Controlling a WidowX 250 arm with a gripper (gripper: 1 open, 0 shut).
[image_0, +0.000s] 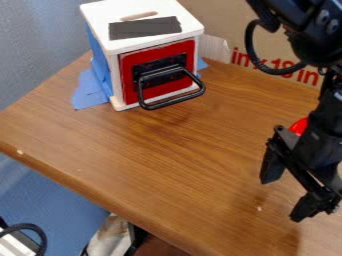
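A white toy oven with a red front and black handle stands at the back left of the wooden table, on a blue cloth. My black gripper hangs low at the right, tilted downward, well apart from the oven. A red object is mostly hidden behind it. The fingers are open.
A cardboard box stands behind the table. The middle and front left of the tabletop are clear. The table's left edge drops to a blue-grey floor with a few objects at the bottom left.
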